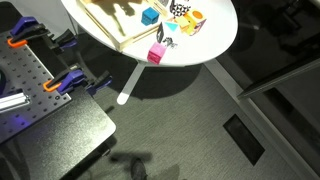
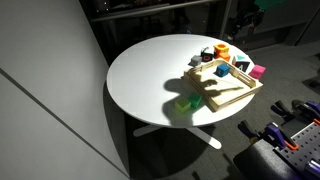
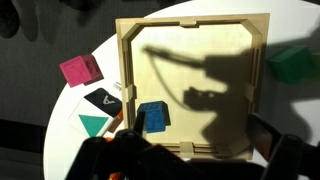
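A light wooden tray point(image 2: 205, 82) with a raised rim lies on the round white table point(image 2: 140, 80). Inside it, near one side, rests a blue cube point(image 3: 154, 116). My gripper is open above the tray; its dark fingers stand wide apart at the bottom of the wrist view, with nothing gripped between them. The blue cube lies beyond the left finger in that view. The gripper can be made out at the top of exterior view 2, right of centre.
Outside the tray are a pink cube point(image 1: 156, 53) near the table edge, green blocks point(image 2: 195, 101), an orange object point(image 2: 222, 50) and a white box point(image 2: 241, 62) with dark markings. Bare table spreads left in exterior view 2. A dark stand point(image 1: 60, 130) holds purple and orange clamps.
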